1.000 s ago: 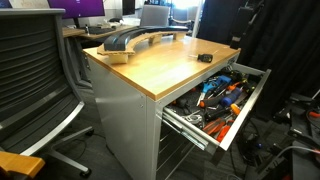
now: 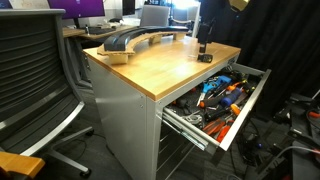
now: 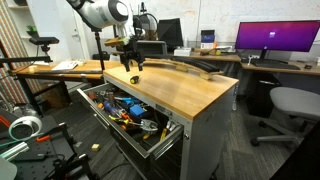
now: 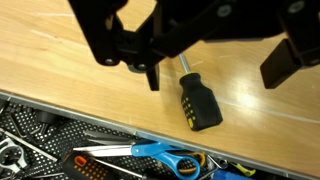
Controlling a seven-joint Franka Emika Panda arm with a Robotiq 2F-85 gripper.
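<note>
A screwdriver with a stubby black handle [image 4: 200, 104] lies on the wooden tabletop, close to the edge above the drawer. Its metal shaft runs up the wrist view, partly hidden behind my gripper. The fingers stand open, one dark finger on either side of the screwdriver, and nothing is held. From outside, my gripper [image 2: 203, 46] is just above the small dark handle [image 2: 205, 58]. The same handle [image 3: 135, 80] shows near the table's edge in exterior view 2.
Below the tabletop edge, an open drawer [image 2: 245, 112] is crowded with tools, including blue-handled scissors [image 4: 168, 153]. Dark curved pieces [image 2: 125, 40] lie along the table's far side. The tabletop [image 3: 185, 92] between is mostly clear.
My gripper has come in from the far right side of the table, moving left and down to the screwdriver. The screwdriver and drawer look unmoved.
</note>
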